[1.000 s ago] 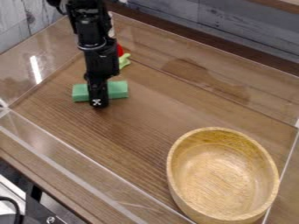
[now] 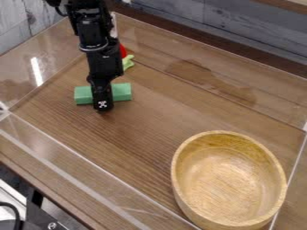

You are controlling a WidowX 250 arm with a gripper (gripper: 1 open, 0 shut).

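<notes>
My gripper [image 2: 103, 97] points down onto a flat green block [image 2: 83, 93] on the wooden table, left of centre. Its fingers are low over the block and cover part of it. The gripper looks shut; whether anything is between the fingertips is hard to see.
A large tan bowl [image 2: 228, 180] stands at the front right. Behind the arm lie a red object [image 2: 120, 50] and a yellow-green item [image 2: 126, 64], both partly hidden. The centre and back right of the table [image 2: 204, 72] are clear.
</notes>
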